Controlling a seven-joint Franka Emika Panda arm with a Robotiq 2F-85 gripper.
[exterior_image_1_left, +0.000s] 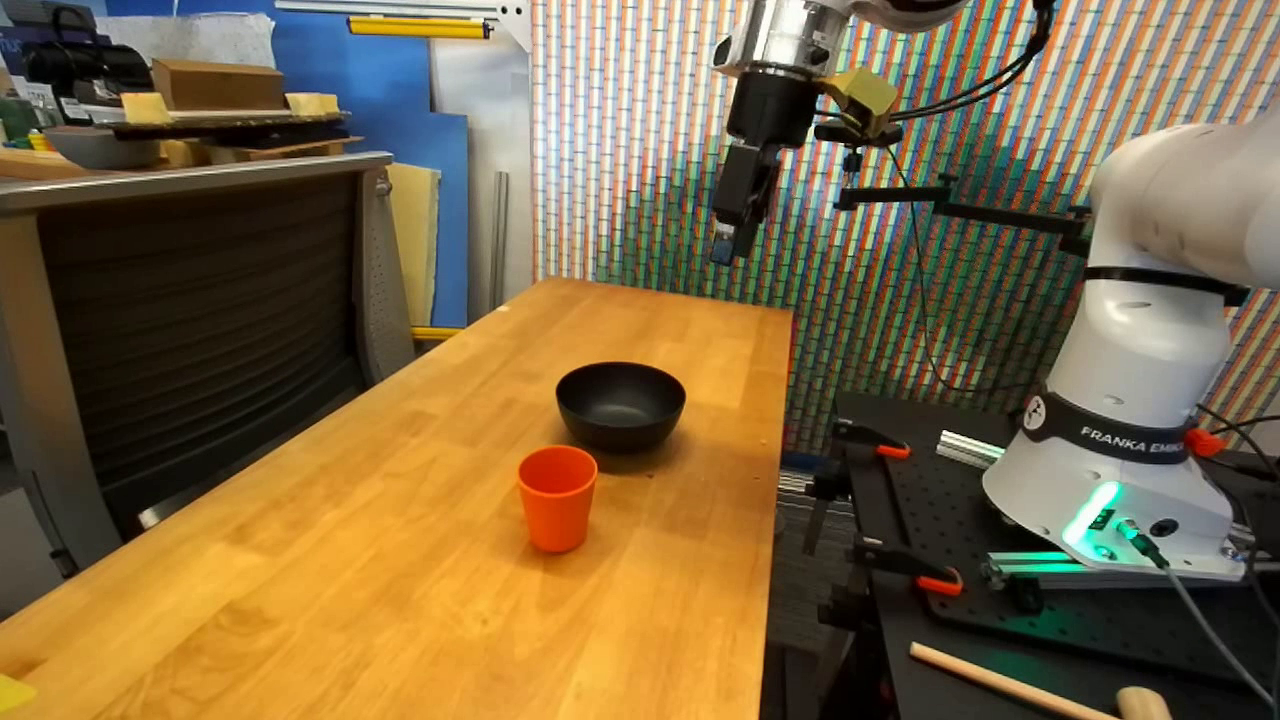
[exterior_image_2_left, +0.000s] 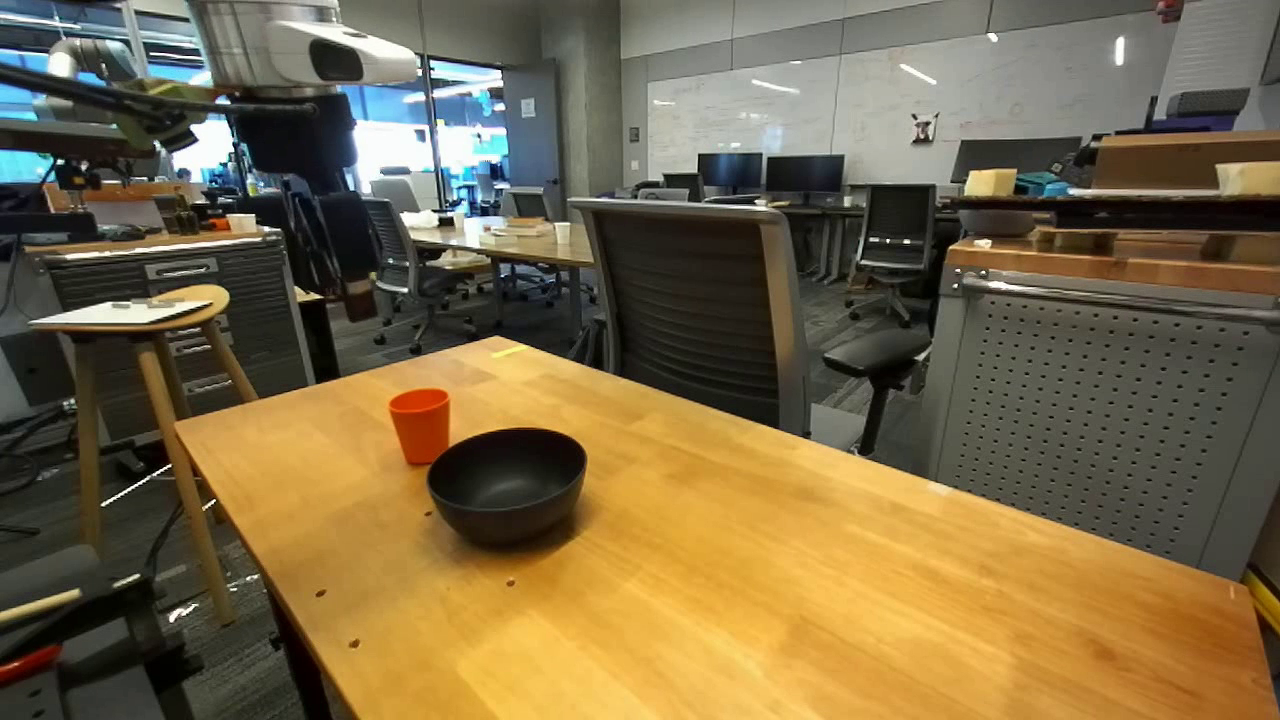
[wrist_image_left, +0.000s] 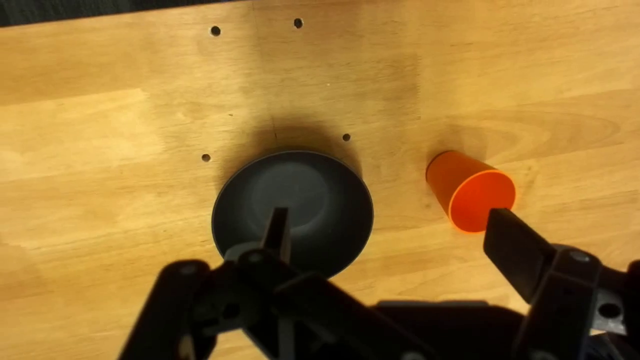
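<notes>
An orange cup stands upright on the wooden table, close to a black bowl; a small gap separates them. From above, the wrist view has the bowl left of centre and the cup to its right. High over the table hangs my gripper, clear of both. Its fingers are spread wide apart in the wrist view, the left finger overlapping the bowl and the right finger just below the cup. Nothing is between them. The bowl looks empty, and so does the cup.
The wooden table is otherwise mostly bare, with a yellow patch at its near left corner. A dark chair stands along one long side. The robot's base sits on a black bench across a gap from the table.
</notes>
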